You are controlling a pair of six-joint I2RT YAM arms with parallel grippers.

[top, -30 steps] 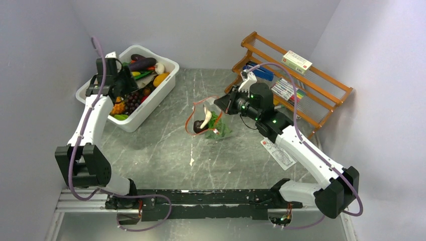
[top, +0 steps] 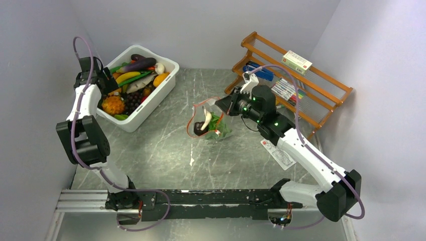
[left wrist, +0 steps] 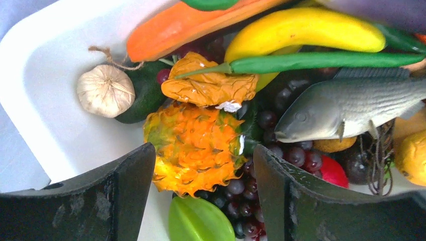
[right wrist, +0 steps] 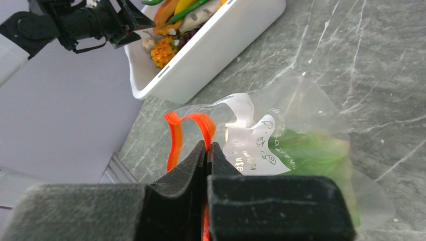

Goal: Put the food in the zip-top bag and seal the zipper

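My left gripper hangs over the white food bin (top: 148, 110), fingers apart above an orange spiky fruit (left wrist: 193, 143) and a crumpled orange item (left wrist: 211, 88), with garlic (left wrist: 105, 90), grapes, a fish (left wrist: 336, 113) and other produce around. In the middle of the table stands the clear zip bag (right wrist: 311, 100) with red-orange zipper, holding leafy greens, a pale curved item (top: 206, 119) and a dark item (top: 199, 128). My right gripper is shut at the bag's top edge, the orange zipper strip running to and behind its fingertips.
A wooden rack (top: 329, 80) with boxes and pens stands at the back right, a printed sheet (top: 278, 153) near it. Grey walls close in on the sides and back. The marble table is clear between bin and bag and at the front.
My left arm has moved left and up along the bin toward its left end, uncovering more produce in the top view. The right arm has barely moved.
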